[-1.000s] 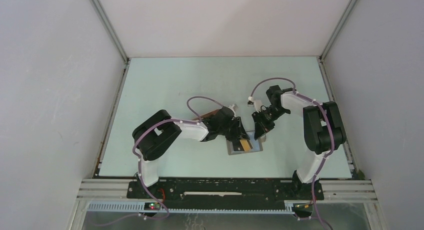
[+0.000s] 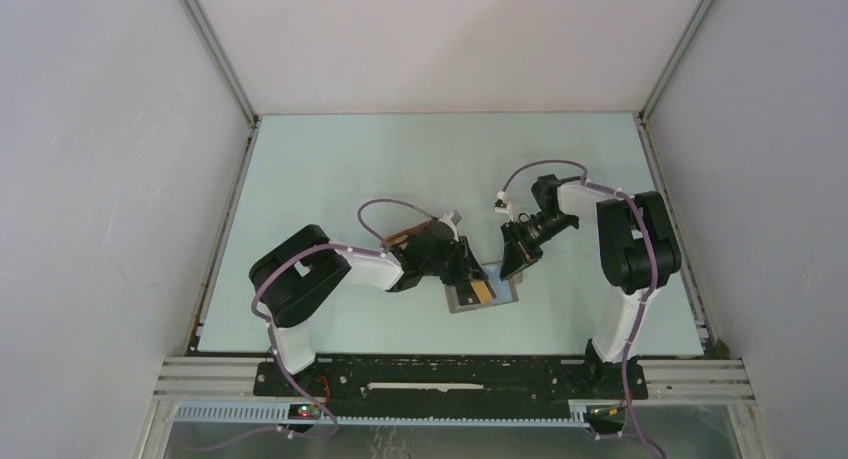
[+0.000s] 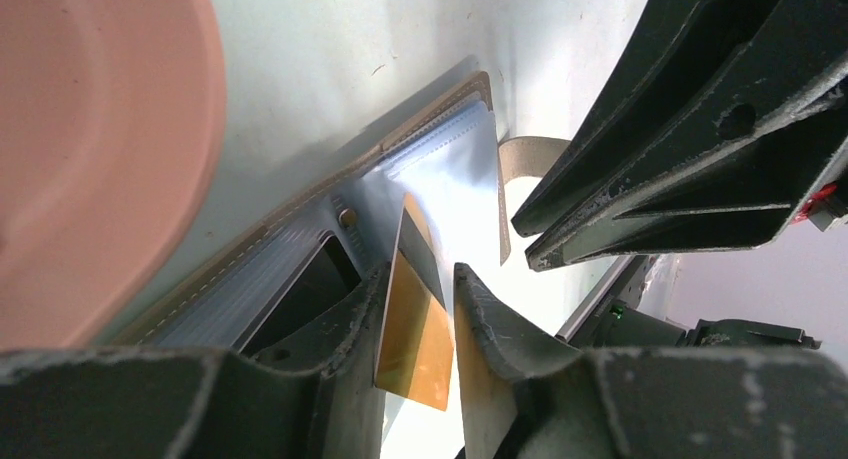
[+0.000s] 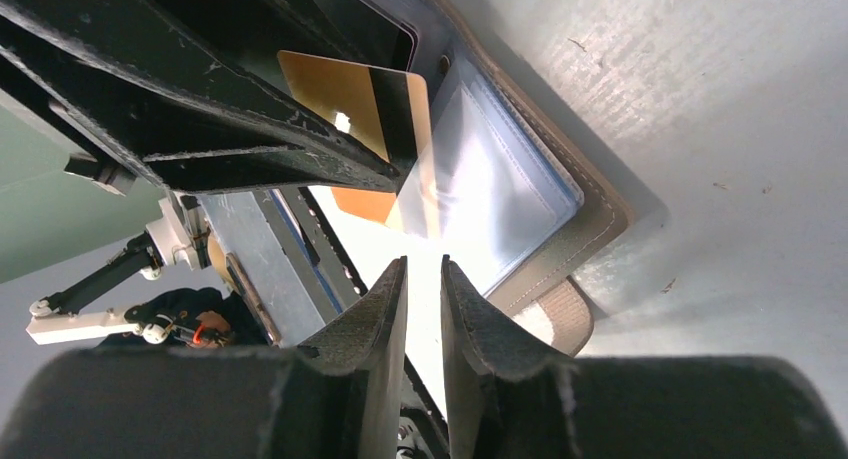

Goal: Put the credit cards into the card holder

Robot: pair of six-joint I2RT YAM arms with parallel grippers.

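Observation:
The open card holder, brown with clear sleeves, lies at the table's front middle. My left gripper is over it, part open, with a gold card tilted between its fingers above the clear sleeves; whether both fingers touch it I cannot tell. A black card lies in the holder beside it. My right gripper is at the holder's right end, its fingertips slightly apart; nothing clear shows between them.
A pink round object lies close behind the holder, and a brown item is partly hidden by the left arm. The table is clear toward the back.
The gold card tilts a little differently. The right gripper has moved slightly.

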